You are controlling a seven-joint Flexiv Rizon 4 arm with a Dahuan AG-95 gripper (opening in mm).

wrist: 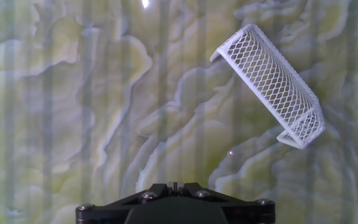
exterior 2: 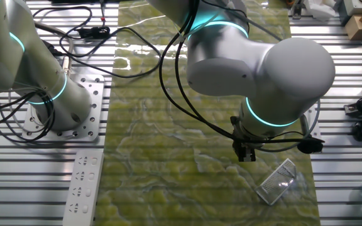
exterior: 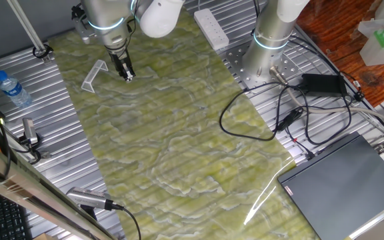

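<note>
A white mesh piece like a small goal net [wrist: 269,81] lies on the green marbled mat [wrist: 104,124], right of centre and toward the top in the wrist view. My gripper shows at the bottom edge of that view, its fingers together and nothing visible between them. Seen from exterior view 1, the gripper [exterior: 129,78] points down over the mat, a short way right of the mesh piece [exterior: 91,75] and apart from it. Exterior view 2 has the mesh piece [exterior 2: 276,181] beside the gripper [exterior 2: 245,157], whose tips stick out from under the arm.
A power strip [exterior: 211,29] and the arm base [exterior: 252,67] stand right of the mat. Loose black cable [exterior: 245,137] reaches over its right edge near a closed laptop [exterior: 352,190]. A water bottle [exterior: 13,90] stands on the left. Most of the mat is bare.
</note>
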